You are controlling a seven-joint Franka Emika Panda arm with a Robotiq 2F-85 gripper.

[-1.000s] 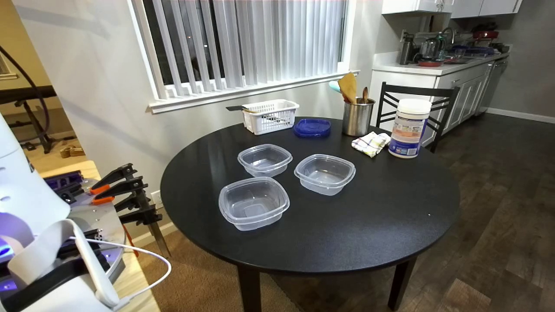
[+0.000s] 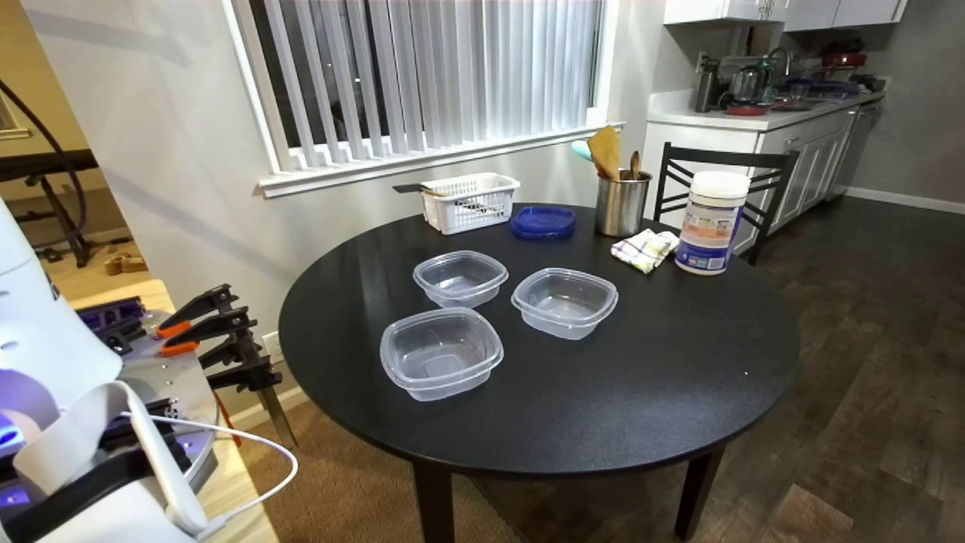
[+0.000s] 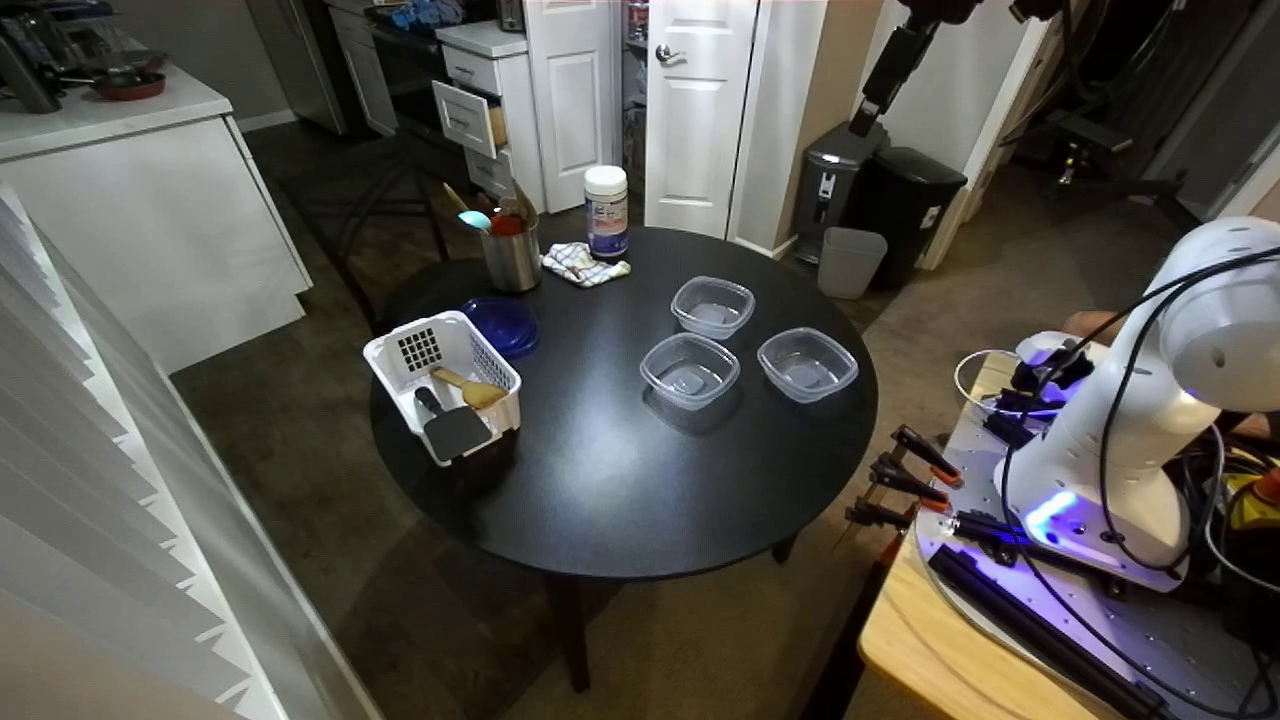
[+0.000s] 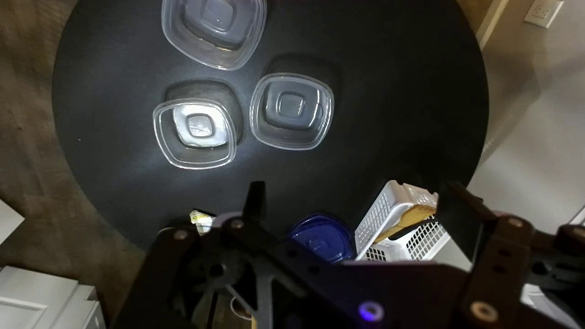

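Note:
Three clear plastic containers stand empty and uncovered on the black round table (image 2: 615,407): one at the near left (image 2: 442,353), one behind it (image 2: 461,279) and one to the right (image 2: 565,303). My gripper is open, its two fingers wide apart in the wrist view and nothing between them. In exterior view 2 it hangs at the top, high above the table. Blue lids (image 2: 543,222) lie flat near the back. Beside them a white basket (image 3: 498,360) holds a black spatula (image 3: 456,433) and a wooden spoon (image 3: 482,394).
A steel utensil holder (image 2: 621,207), a checked cloth (image 2: 644,250) and a tall white-lidded tub (image 2: 712,225) occupy the table's back right. Dark clamps (image 2: 237,335) grip the robot's stand beside the table. The front right of the tabletop is bare.

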